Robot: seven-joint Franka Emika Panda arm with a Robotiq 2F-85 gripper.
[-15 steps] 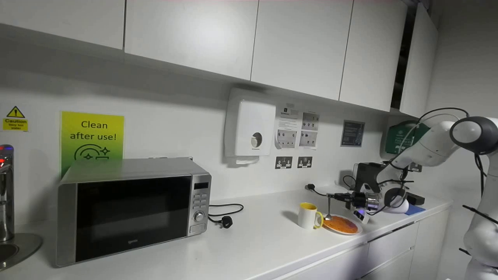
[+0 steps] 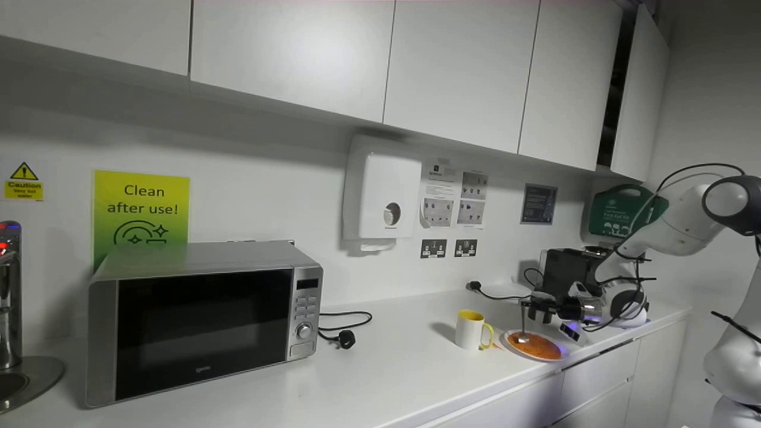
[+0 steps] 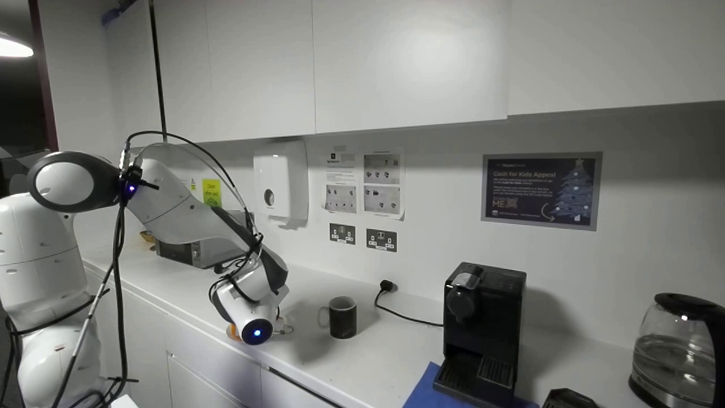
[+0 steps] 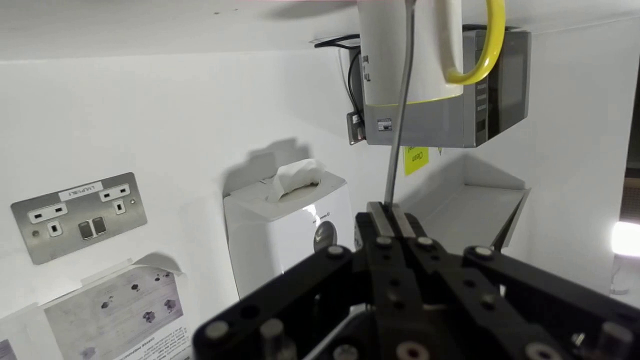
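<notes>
My gripper [image 2: 528, 303] is shut on a thin metal spoon handle, which runs up from the fingertips in the wrist view. The spoon [image 2: 524, 336] hangs steeply, its bowl down at the orange food [image 2: 538, 348] on a round plate [image 2: 509, 342]; whether it touches the food, I cannot tell. In the wrist view the gripper has its fingers close together around the handle [image 4: 403, 102]. A white mug [image 2: 468, 333] with yellow inside and handle stands left of the plate. From exterior view 2 the arm hides the spoon and most of the plate.
A dark mug [image 3: 342, 317] stands right of the arm, before a black coffee machine [image 3: 482, 319] and a glass kettle [image 3: 669, 353]. The microwave [image 2: 203, 321] is far left; a loose plug [image 2: 346, 339] lies beside it. Counter between microwave and white mug is mostly clear.
My arm, the spoon and the plate have shifted right and slightly toward the counter's front in exterior view 1. A wider gap separates plate and white mug, which has stayed put.
</notes>
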